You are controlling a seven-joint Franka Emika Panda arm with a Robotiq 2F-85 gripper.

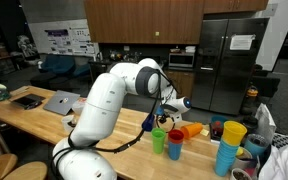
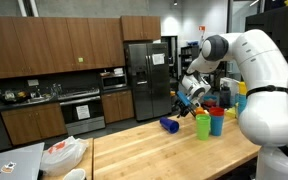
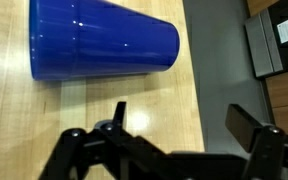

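Note:
A dark blue cup (image 3: 104, 42) lies on its side on the wooden table, close to the table edge in the wrist view. It also shows as a blue shape (image 2: 170, 125) on the table in exterior view 2. My gripper stands open, its two fingers wide apart with only table and floor showing between them. The cup lies beyond the fingertips, toward the upper left of the wrist view, apart from them. In exterior view 1 the gripper (image 1: 165, 121) hangs low over the table, just right of the blue cup (image 1: 147, 123).
A green cup (image 1: 158, 140) stands close to the gripper, with more cups beside it. An orange cup (image 1: 191, 129) lies farther right. Several stacked cups, including a yellow one (image 1: 234, 133), crowd the right side. The table's left part (image 2: 124, 150) holds a laptop, a plastic bag and a white mug.

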